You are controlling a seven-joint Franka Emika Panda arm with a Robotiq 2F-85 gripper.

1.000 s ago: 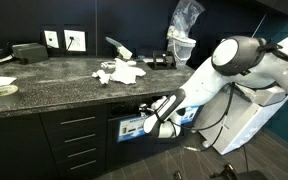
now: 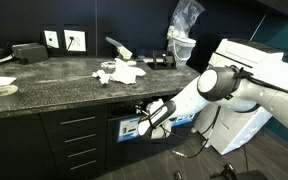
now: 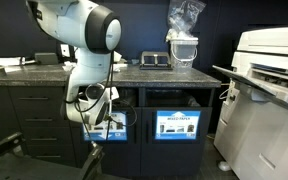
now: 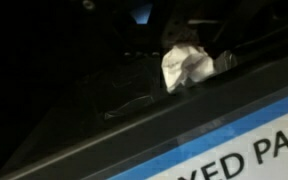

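White crumpled paper [image 4: 187,68] shows in the wrist view, in the dark opening behind the front edge of the mixed-paper bin. My gripper is shut on the paper, though its dark fingers barely stand out from the background. The bin's label [image 4: 244,145] fills the lower right there. In exterior view 1 the arm [image 2: 189,100] reaches down under the counter toward the bin openings, and the fingertips are hidden. Exterior view 2 shows the wrist [image 3: 89,108] in front of the left bin label [image 3: 112,127].
A second labelled bin [image 3: 179,125] stands to the right. More crumpled white paper [image 2: 122,72] lies on the dark counter [image 2: 69,88], along with a roll of tape [image 2: 5,92]. A white printer [image 3: 279,100] stands on the right. The counter edge overhangs the bins.
The arm's elbow has come down and forward, and the wrist has shifted a little to the left in exterior view 1. The papers on the counter have not moved.
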